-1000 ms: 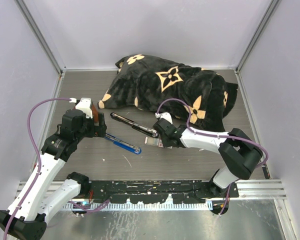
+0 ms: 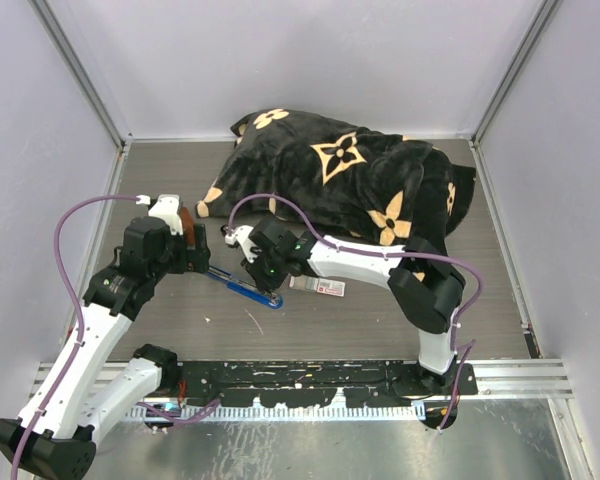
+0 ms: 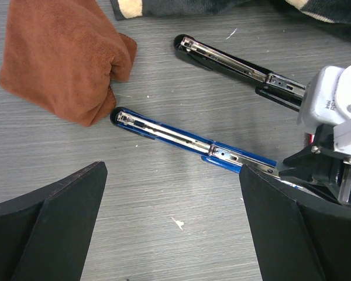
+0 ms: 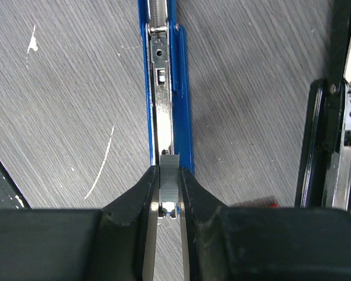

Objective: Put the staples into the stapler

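The blue stapler (image 2: 245,289) lies opened out flat on the table, its metal channel (image 4: 162,105) facing up. My right gripper is over one end of it, with a short grey strip of staples (image 4: 169,182) between its fingertips. The strip lines up with the channel; whether it rests inside or hangs just above cannot be told. Wide open and empty, my left gripper hovers left of the blue stapler. A black stapler (image 3: 228,64), also opened out, lies behind the blue one, partly hidden by the right gripper.
Right of the staplers sits a small staple box (image 2: 325,286). A brown cloth (image 3: 61,55) lies at the left, near the left gripper. The dark patterned blanket (image 2: 340,170) fills the back of the table. Bare table remains in front and at the right.
My right gripper has moved left from the staple box, past the black stapler, to the near end of the blue stapler. The left arm and both staplers appear unmoved.
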